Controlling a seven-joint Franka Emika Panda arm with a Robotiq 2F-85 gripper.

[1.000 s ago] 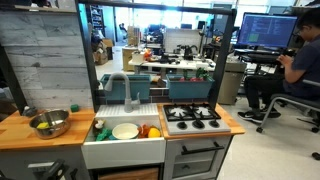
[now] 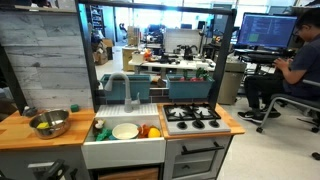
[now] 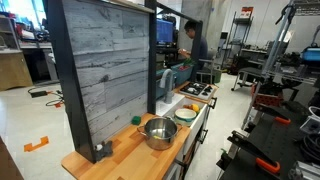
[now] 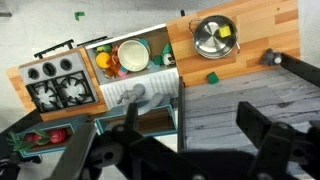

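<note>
My gripper hangs high over the toy kitchen; its two dark fingers stand wide apart at the bottom of the wrist view with nothing between them, so it is open. Below it, a metal pot [image 4: 214, 38] sits on the wooden counter with a yellow block [image 4: 225, 31] inside. A small green block [image 4: 212, 77] lies on the counter beside the pot. In the sink stands a white bowl [image 4: 133, 55], with orange and yellow toy food [image 4: 103, 61] next to it. No object is in contact with the gripper.
A grey faucet [image 2: 127, 87] rises behind the sink. The stove [image 2: 193, 118] with black grates is right of it. A grey plank wall [image 3: 115, 70] backs the counter by the pot. Blue bins [image 2: 187, 90] hang behind. Bare counter [image 4: 285, 35] lies beside the pot.
The kitchen objects look unmoved. Only the seated person at the right has shifted, with the hands now lower.
</note>
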